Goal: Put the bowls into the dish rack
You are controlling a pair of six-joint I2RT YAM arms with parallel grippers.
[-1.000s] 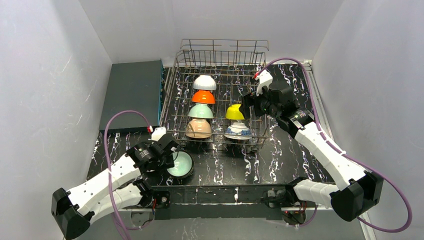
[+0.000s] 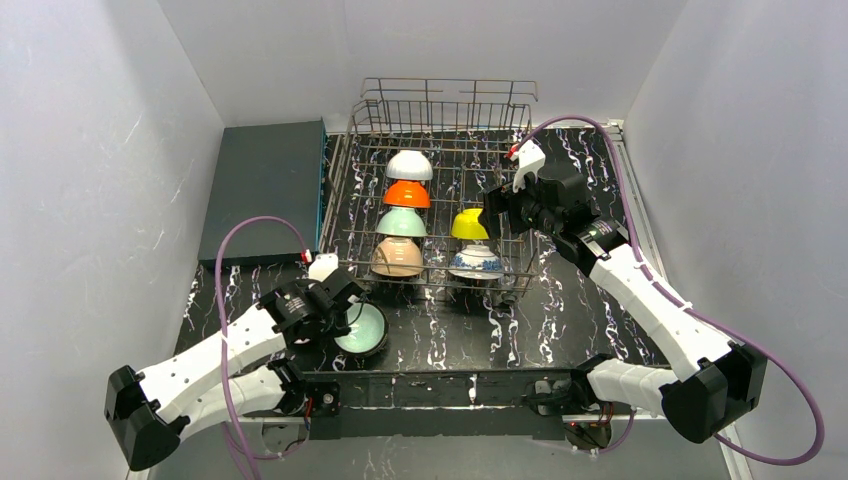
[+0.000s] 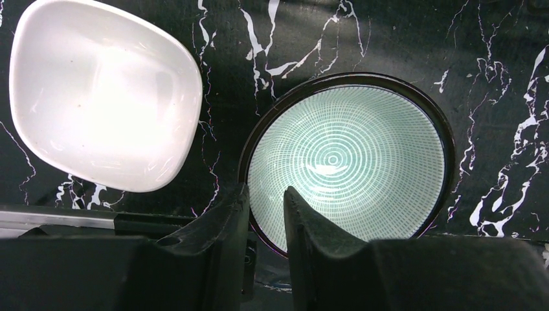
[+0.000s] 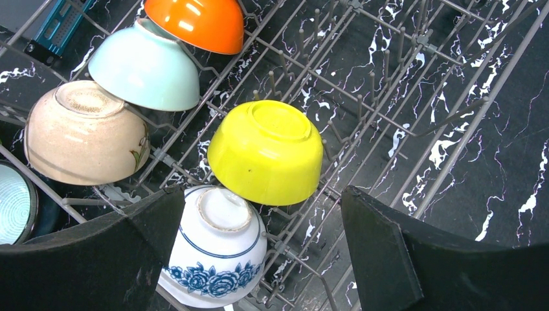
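Observation:
A dark-rimmed bowl with a pale green ribbed inside [image 3: 346,155] lies on the counter in front of the rack, with a white squarish bowl [image 3: 103,97] to its left. My left gripper is at the green bowl's near-left rim, fingers close together, apparently shut on that rim. In the rack [image 2: 445,140], inverted bowls stand: white [image 2: 409,163], orange [image 4: 194,23], mint [image 4: 142,71], beige [image 4: 78,149], yellow [image 4: 265,155], blue-flowered white [image 4: 217,259]. My right gripper is open above the yellow and flowered bowls, holding nothing.
A dark flat board [image 2: 260,180] lies left of the rack. The rack's right half has bare rows of tines behind the yellow bowl. Counter [image 2: 540,330] is clear at the front right. Walls enclose the back and sides.
My left arm has shifted slightly rightward at the green bowl. The right arm and the bowls in the rack have not visibly moved.

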